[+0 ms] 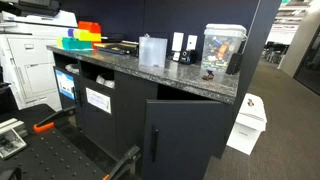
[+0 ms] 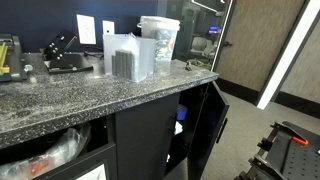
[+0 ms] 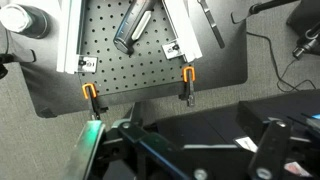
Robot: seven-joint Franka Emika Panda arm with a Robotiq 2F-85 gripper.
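Observation:
At the bottom edge of the wrist view, my gripper is open, its dark fingers spread wide with nothing seen between them. Below it are the carpet and the edge of a perforated black table (image 3: 135, 70). The gripper cannot be made out in either exterior view. A black cabinet stands under a speckled dark counter (image 2: 95, 98). One cabinet door (image 2: 208, 122) hangs open, showing a shelf space with a small blue item (image 2: 179, 127) inside. From the other side, that door (image 1: 175, 140) shows its dark handle.
On the counter are a translucent grey holder (image 1: 152, 51), a clear tub (image 1: 222, 47) and coloured bins (image 1: 82, 37). Orange-handled clamps (image 3: 188, 75) grip the table edge. A white bin (image 1: 247, 125) stands on the floor beyond the cabinet.

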